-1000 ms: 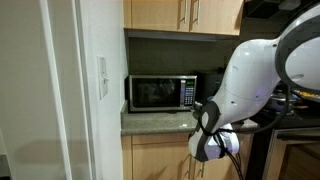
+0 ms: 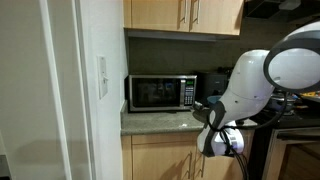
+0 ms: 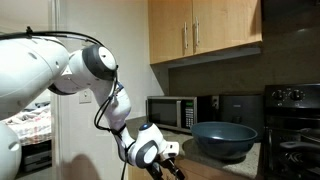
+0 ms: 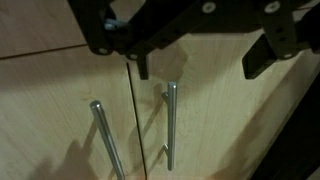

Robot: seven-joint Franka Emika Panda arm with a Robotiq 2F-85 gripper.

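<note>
In the wrist view my gripper stands open in front of the lower cabinet doors, its dark fingers (image 4: 143,66) wide apart. A vertical metal bar handle (image 4: 171,130) shows below and between them, closer to the left finger. Left of the seam between the doors is a second, similar handle (image 4: 106,135). Nothing is held. In exterior view 2 the gripper (image 3: 178,161) is low beside the counter's front; whether it touches the cabinet cannot be told. The lower cabinet (image 2: 155,160) looks closed in exterior view 1.
On the counter (image 2: 150,123) stand a microwave (image 2: 158,93) and, in exterior view 2, a large dark bowl (image 3: 224,138) near the front edge. A black stove (image 3: 290,125) adjoins the counter on the right. Upper cabinets (image 3: 220,30) hang above.
In exterior view 1 my hand has shifted to the right along the cabinet front, and the arm has swung with it. The cabinet doors and counter look unchanged.
</note>
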